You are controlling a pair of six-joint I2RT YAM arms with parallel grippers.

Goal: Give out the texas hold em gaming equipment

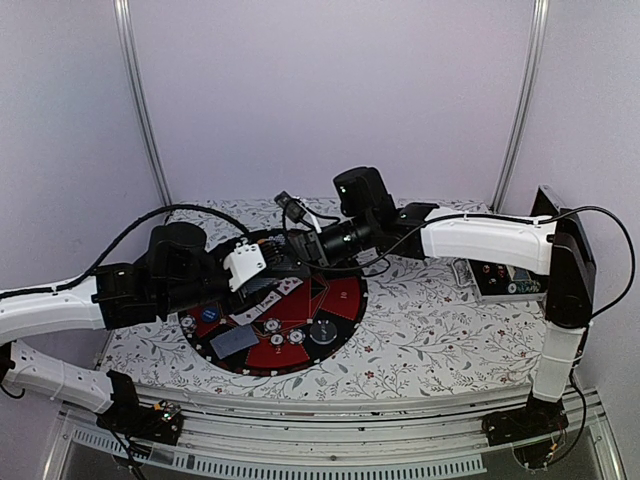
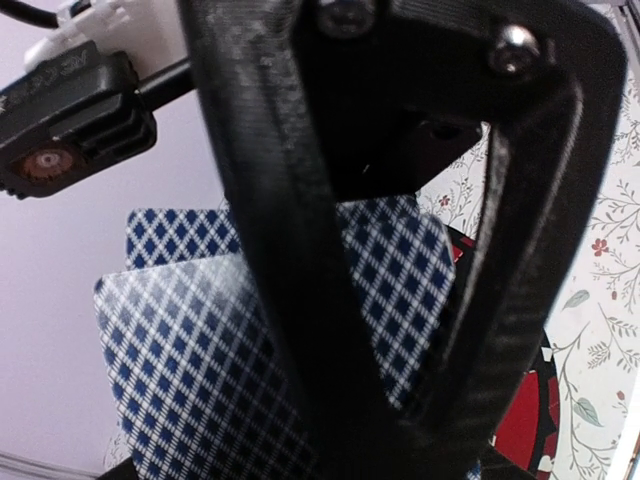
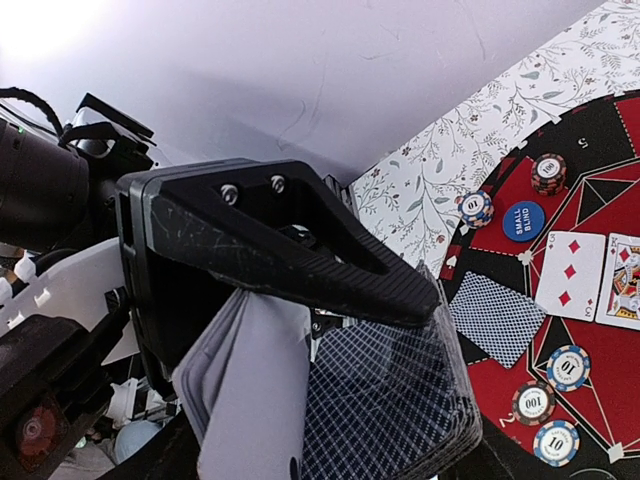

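Note:
Over the round red-and-black poker mat (image 1: pixel 343 300), my two grippers meet in the top view. In the right wrist view a thick deck with blue-and-white backs (image 3: pixel 385 400) is raised above the mat. My right gripper's fingers (image 3: pixel 400 290) stand wide apart, with the deck between them; the lower finger is hidden. A pale curved surface (image 3: pixel 258 385) rises beside it. In the left wrist view, patterned cards (image 2: pixel 180 340) overlap close behind my left gripper's finger (image 2: pixel 310 300). Its fingertips are cut off, so any grip is hidden. On the mat lie face-up cards (image 3: pixel 570 275) and a face-down card pair (image 3: pixel 497 320).
Several chips (image 3: pixel 568 368) and a blue small blind button (image 3: pixel 523 221) lie on the mat. A tray (image 1: pixel 505 280) of equipment stands at the right. Between tray and mat, the floral tablecloth (image 1: pixel 420 330) is clear.

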